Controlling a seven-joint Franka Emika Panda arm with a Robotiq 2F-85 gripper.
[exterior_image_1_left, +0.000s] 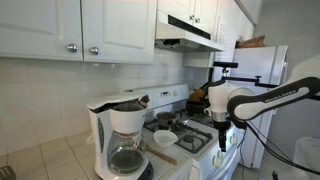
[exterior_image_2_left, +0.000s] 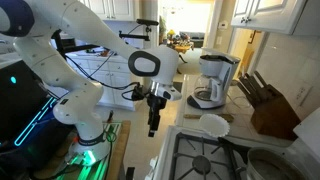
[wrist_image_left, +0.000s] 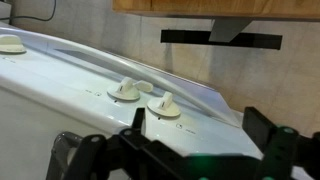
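Note:
My gripper hangs in front of the stove's knob-side edge. In the wrist view its dark fingers stand well apart, and nothing shows in the gap of the open gripper. Two white stove knobs, a left one and a right one, sit on the white front panel beyond the fingers. From the second exterior view, the gripper points down beside the stove, clear of the burner grates. A white paper coffee filter rests between the stove and the coffee maker.
A large pot stands at the stove's right in the second exterior view. The coffee maker occupies the counter left of the stove. White cupboards hang above. Open floor lies in front of the stove.

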